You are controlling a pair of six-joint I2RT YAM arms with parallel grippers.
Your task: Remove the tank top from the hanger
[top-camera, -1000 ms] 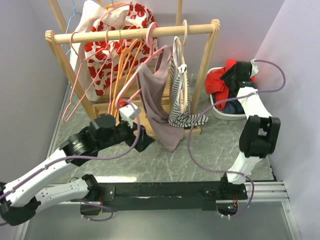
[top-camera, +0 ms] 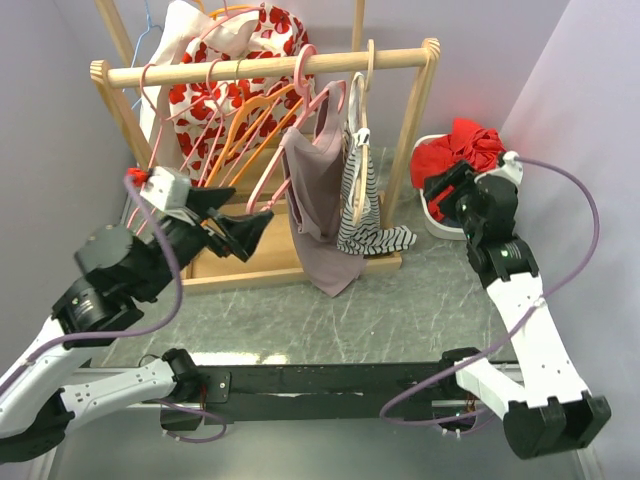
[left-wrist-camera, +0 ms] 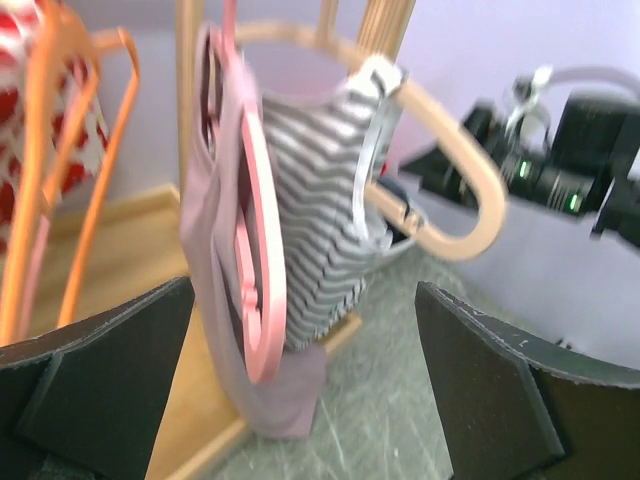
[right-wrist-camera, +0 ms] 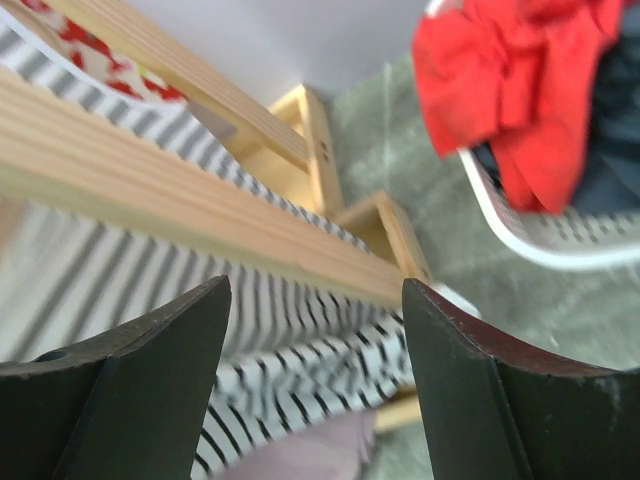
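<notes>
A mauve tank top [top-camera: 322, 230] drapes over a pink hanger [left-wrist-camera: 262, 250] on the rack, beside a striped garment [top-camera: 374, 235] on a wooden hanger [left-wrist-camera: 460, 160]. My left gripper [top-camera: 238, 232] is open in front of the hangers, left of the mauve top; in its wrist view both garments lie beyond the empty fingers. My right gripper [top-camera: 445, 190] is at the white basket's left side, right of the rack, facing the striped garment. In the right wrist view its fingers are apart, with striped cloth and wood beyond them; whether anything is between them is unclear.
The wooden rack [top-camera: 170, 73] also holds empty pink and orange hangers and red-patterned cloth [top-camera: 270, 40]. The basket [top-camera: 445, 228] holds red and dark clothes. Grey floor [top-camera: 450, 310] is clear in front; walls close in on both sides.
My left gripper has moved up and left and turned toward the hangers. My right arm has drawn back from the basket toward the front, its gripper shifting up and left.
</notes>
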